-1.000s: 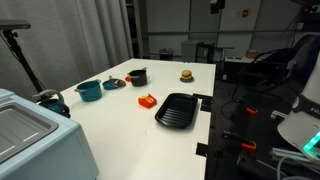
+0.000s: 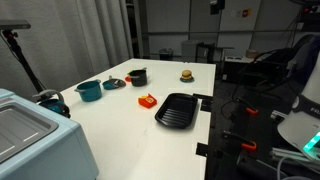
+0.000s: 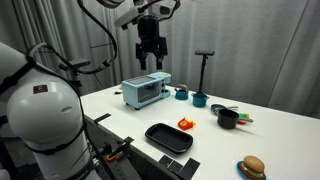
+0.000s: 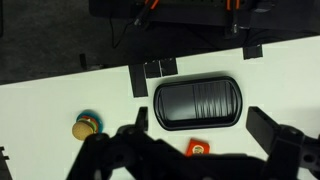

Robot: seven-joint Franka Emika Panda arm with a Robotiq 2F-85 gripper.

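My gripper is open, its two fingers spread wide high over the table with nothing between them. In the wrist view the black baking tray (image 4: 198, 102) lies below, and a red object (image 4: 198, 147) sits just beside it, partly cut off by the gripper body. That red item with some yellow on it (image 2: 148, 101) rests on the white table in the first exterior view, near the black tray (image 2: 178, 111). A toy burger (image 3: 253, 167) sits on a blue plate at the near right in the second exterior view. The gripper's fingers are clear at the top of the second exterior view.
A light blue toaster oven (image 2: 38, 140) stands at one table end. A kettle (image 3: 181, 93), a teal pot (image 2: 90, 91), a black pot (image 2: 138, 77) and a pan (image 2: 114, 84) stand farther back. White tabletop (image 2: 125, 125) lies clear between the oven and the tray.
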